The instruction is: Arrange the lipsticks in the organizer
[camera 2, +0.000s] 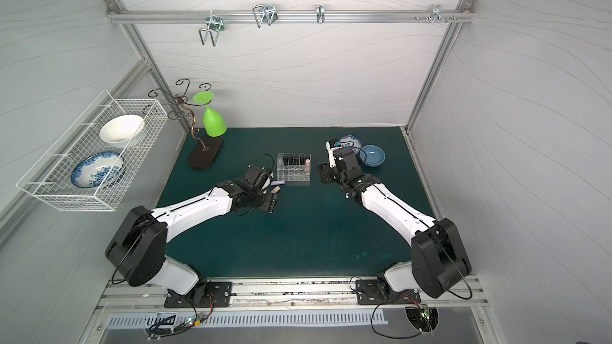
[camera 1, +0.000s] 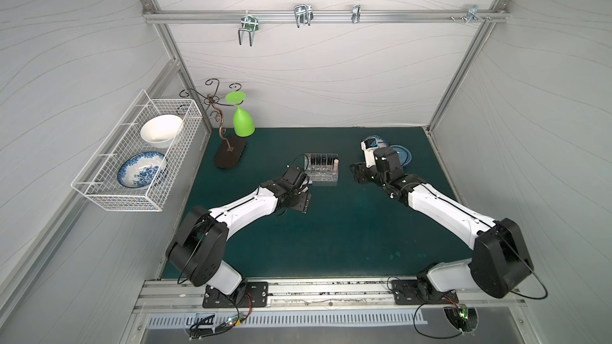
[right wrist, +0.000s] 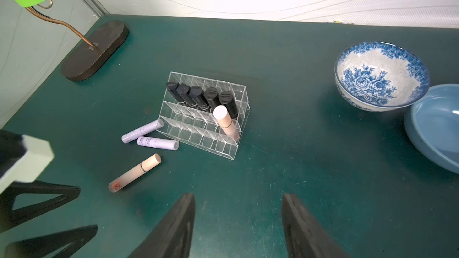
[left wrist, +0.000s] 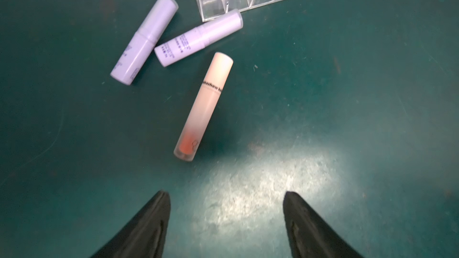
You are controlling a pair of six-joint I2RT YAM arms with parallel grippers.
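The clear organizer [right wrist: 191, 136] holds several black tubes [right wrist: 198, 96] in its back row and one peach lipstick [right wrist: 225, 121] in the right front part. A peach lipstick [left wrist: 203, 107] lies loose on the table. Two lilac lipsticks [left wrist: 144, 38] lie by the organizer's near left corner; one lilac tube [left wrist: 198, 37] sits close against its edge. My left gripper is above the table on the near side of the loose peach lipstick, fingers apart and empty. Right of the organizer, my right gripper hangs with its fingers apart and nothing between them.
A blue floral bowl [right wrist: 382, 76] and a plain blue bowl [right wrist: 437, 124] stand at the back right. A dark-based stand [right wrist: 95, 50] with a green goblet [camera 1: 243, 121] is at the back left. The front of the table is clear.
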